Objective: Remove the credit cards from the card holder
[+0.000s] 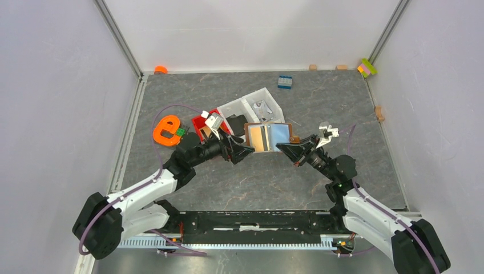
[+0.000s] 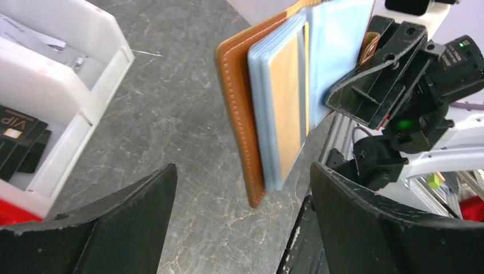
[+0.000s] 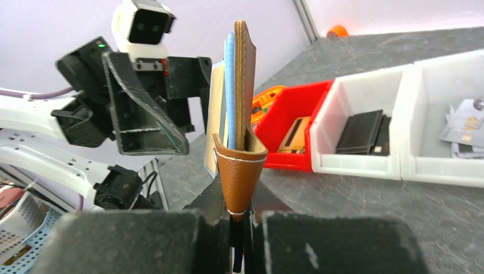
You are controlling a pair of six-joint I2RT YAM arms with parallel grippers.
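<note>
A brown leather card holder (image 1: pixel 261 125) with tan and pale blue cards in it hangs above the table, and my right gripper (image 1: pixel 283 147) is shut on its right end. In the right wrist view the brown leather (image 3: pixel 240 174) is pinched between the fingers, with the blue card layer (image 3: pixel 230 91) edge-on above. My left gripper stands open, its fingers spread apart. From the left wrist view, the tan card (image 2: pixel 285 103) and the holder's free edge lie ahead of that gap, not between the fingers.
Behind the holder is a bin with white compartments (image 1: pixel 242 101), holding dark cards (image 3: pixel 359 132) and grey-white pieces. A red box (image 3: pixel 297 94) adjoins it. An orange letter-shaped toy (image 1: pixel 167 130) lies at left. The table's front middle is clear.
</note>
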